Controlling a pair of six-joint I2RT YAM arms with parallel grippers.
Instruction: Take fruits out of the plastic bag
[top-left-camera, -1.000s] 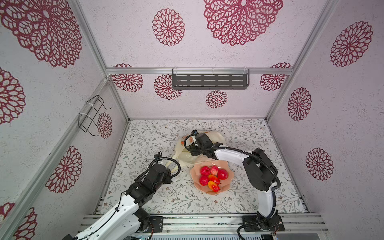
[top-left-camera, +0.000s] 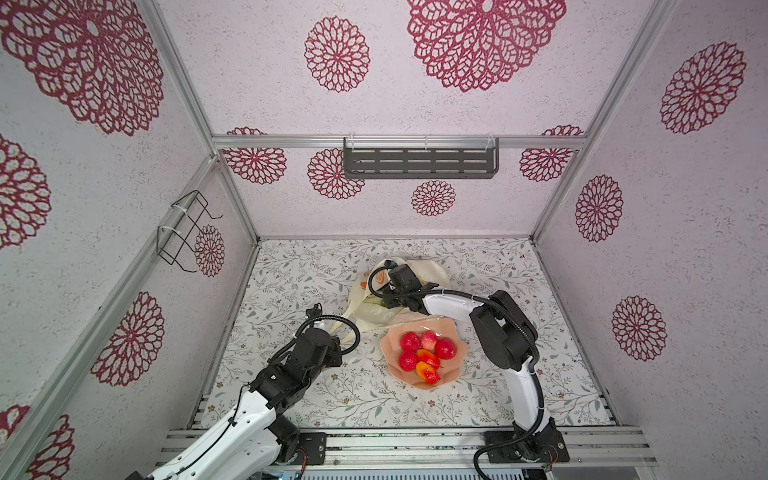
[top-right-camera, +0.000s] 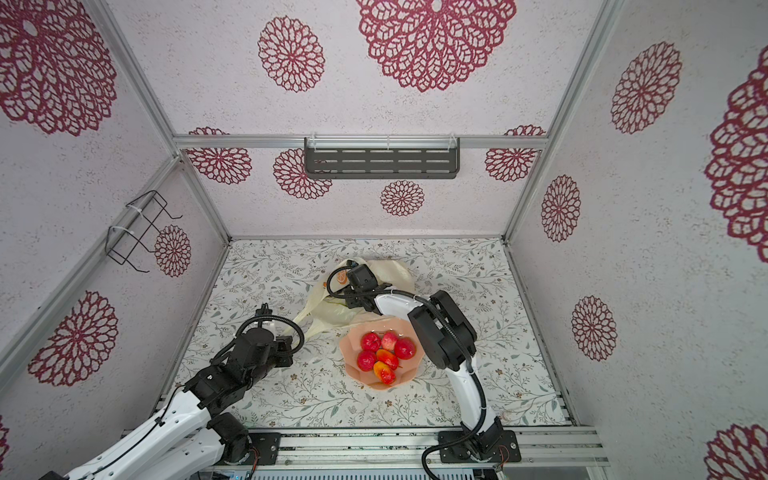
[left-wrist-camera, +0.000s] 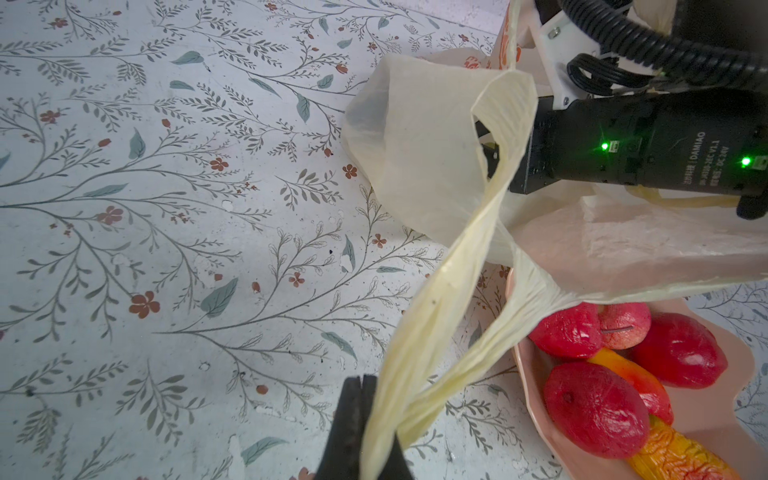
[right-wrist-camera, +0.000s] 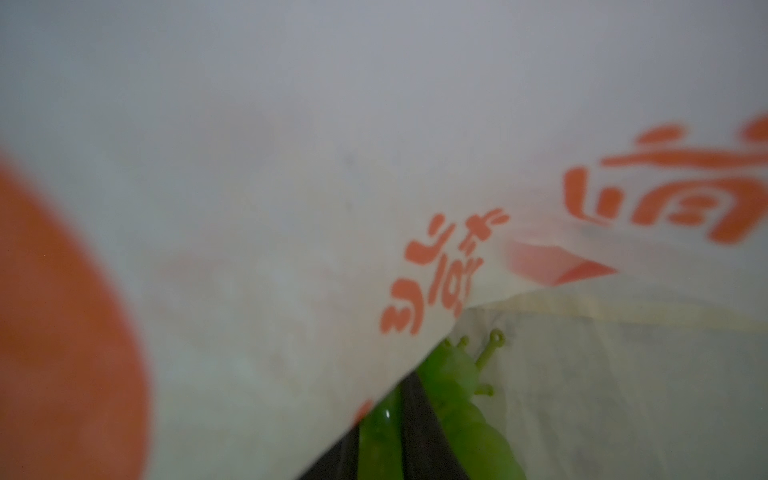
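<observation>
A cream plastic bag with orange print lies at the table's centre back. My left gripper is shut on its twisted handle, stretched toward the front left. My right gripper is inside the bag, at green grape-like fruit, with some green between its dark fingers; whether it grips it cannot be told, as the bag partly covers it. A pink bowl holds several fruits: red ones and yellow-red ones.
The bowl sits just in front of the bag. The table is clear at left, right and behind the bag. A dark rack hangs on the back wall, a wire rack on the left wall.
The right arm has shifted slightly, its elbow moving left in the top left view with the gripper still inside the bag. The left arm looks unchanged.
</observation>
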